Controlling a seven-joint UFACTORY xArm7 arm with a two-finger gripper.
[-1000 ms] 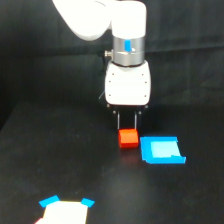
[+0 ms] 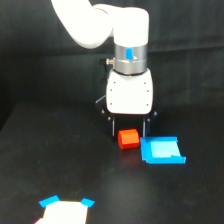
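A red block (image 2: 129, 140) rests on the dark table, just left of a pale square bordered with blue tape (image 2: 165, 150). My gripper (image 2: 129, 131) points down over the block with its fingers apart. One finger stands to the block's left and the other to its right, near the edge of the taped square. Contact between fingers and block cannot be made out.
At the bottom left, a second pale square (image 2: 65, 213) with blue tape at its corners is cut off by the view's edge. Bare black table lies on the left and at the lower right. Dark cloth hangs behind.
The fingers have spread wider, and the gripper has shifted slightly to the right and toward the camera. The red block and the taped squares look unmoved.
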